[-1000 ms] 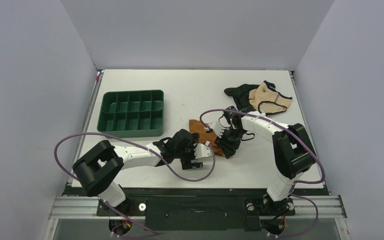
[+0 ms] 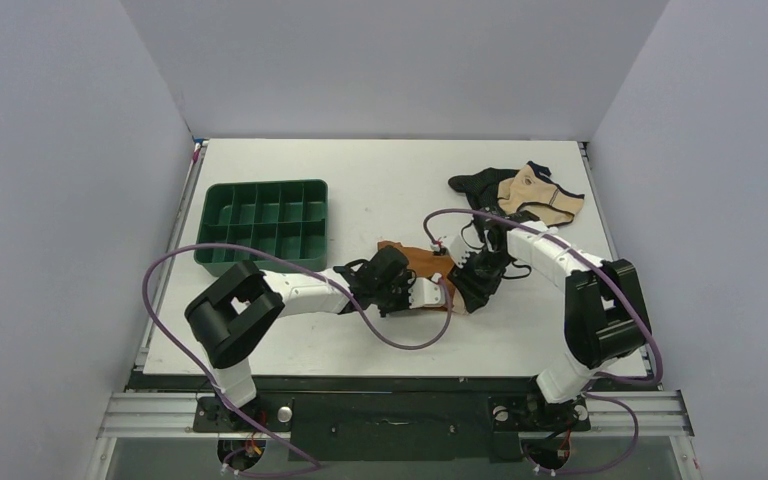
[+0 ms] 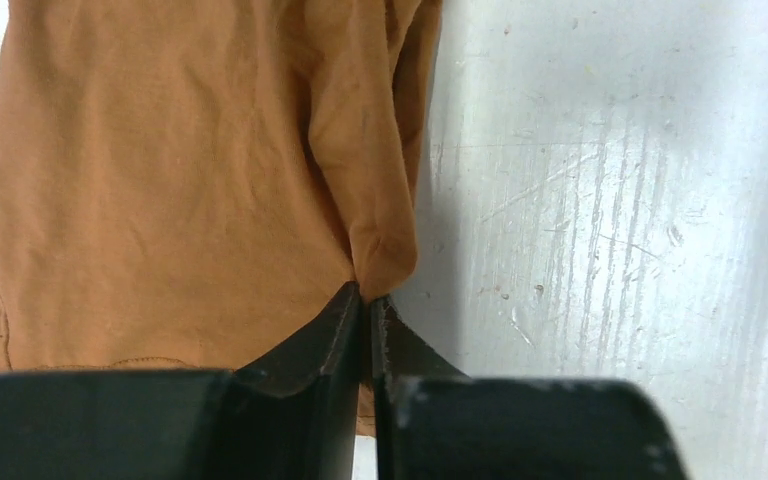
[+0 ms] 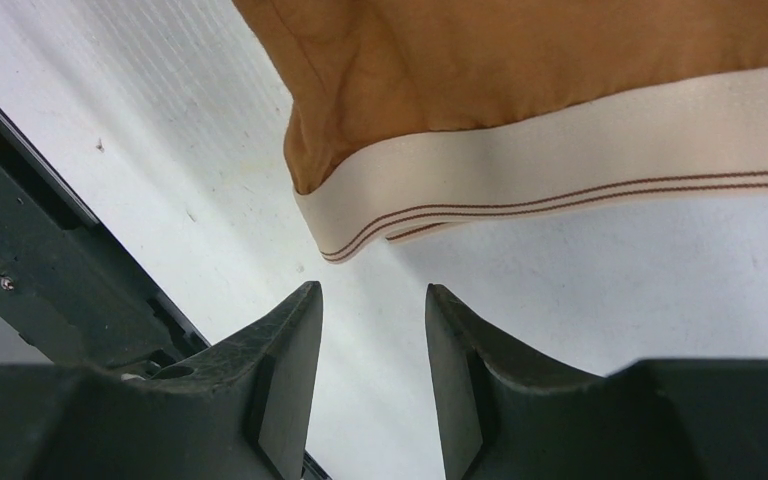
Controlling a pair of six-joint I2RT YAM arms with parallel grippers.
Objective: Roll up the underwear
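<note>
Orange-brown underwear [image 2: 426, 263] lies spread on the white table, partly hidden under both arms in the top view. In the left wrist view my left gripper is shut on a gathered fold at the edge of the underwear [image 3: 180, 200]. The cream waistband with dark stripes [image 4: 560, 160] runs across the right wrist view, its corner [image 4: 335, 245] folded over. Just off that corner my right gripper stands open, with only bare table showing between its fingers.
A green divided box [image 2: 265, 222] stands at the left back. Black and beige garments [image 2: 540, 195] lie in a pile at the right back. Bare table [image 2: 380, 180] shows between them, and along the front.
My left gripper has moved right and slightly up, onto the underwear's edge. The right gripper has shifted right, baring more of the cloth.
</note>
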